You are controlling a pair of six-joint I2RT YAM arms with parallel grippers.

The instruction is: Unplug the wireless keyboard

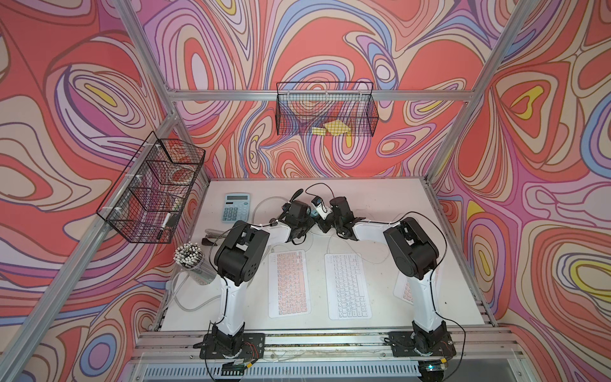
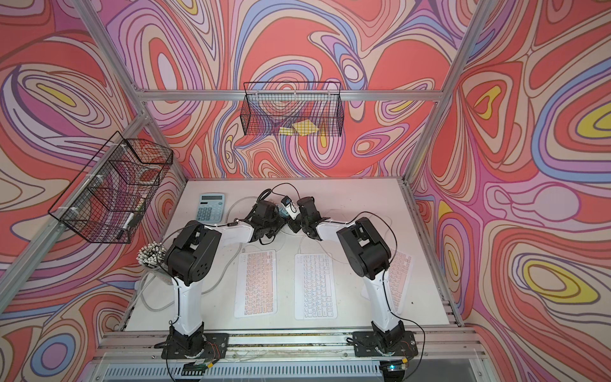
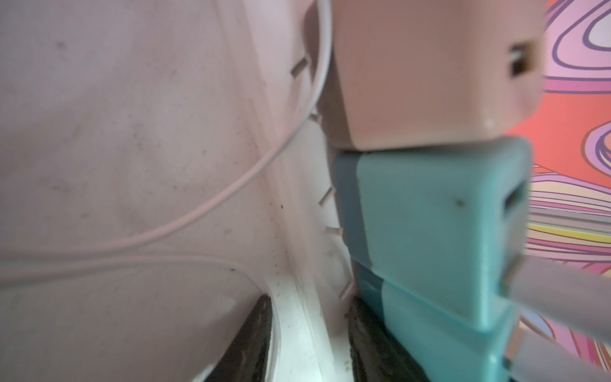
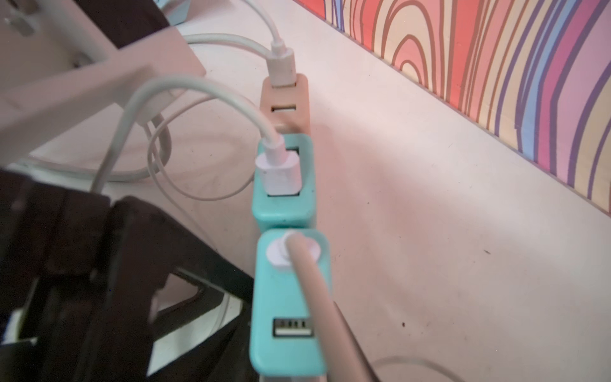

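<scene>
Near the back centre, both my left gripper (image 1: 310, 216) and my right gripper (image 1: 323, 222) are at a power strip with stacked USB chargers. The left wrist view shows a pink charger (image 3: 426, 70) and teal chargers (image 3: 420, 229) close beside the left fingers. In the right wrist view a teal charger (image 4: 289, 293) stands at my dark right fingers, a white cable plugged in its top; another teal charger (image 4: 286, 207) and a tan one (image 4: 285, 95) carry white plugs. Both grippers appear shut on the strip or chargers, their contact partly hidden. Keyboards (image 1: 347, 286) lie in front.
A calculator (image 1: 236, 208) lies back left, a container of white round-topped items (image 1: 191, 258) at left. Wire baskets (image 1: 326, 111) hang on the frame. Loose cables cross the table; the back right is fairly clear.
</scene>
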